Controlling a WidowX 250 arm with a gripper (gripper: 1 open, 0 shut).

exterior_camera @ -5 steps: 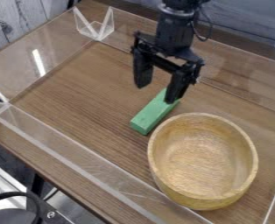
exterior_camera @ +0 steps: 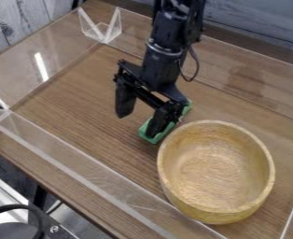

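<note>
The black gripper (exterior_camera: 146, 103) hangs low over a green block (exterior_camera: 160, 129) on the wooden table, its dark fingers reaching down at the block's upper part and hiding much of it. Whether the fingers touch the block or are closed on it cannot be seen clearly. A round, pale tan bowl (exterior_camera: 217, 168) sits just to the lower right of the block.
A clear plastic strip (exterior_camera: 49, 149) runs along the left side of the table. Black cables (exterior_camera: 12, 224) lie at the lower left. The table left of the gripper and at the upper right is clear.
The arm has come down and forward toward the bottom of the view, over the green block, which is now more covered by the gripper.
</note>
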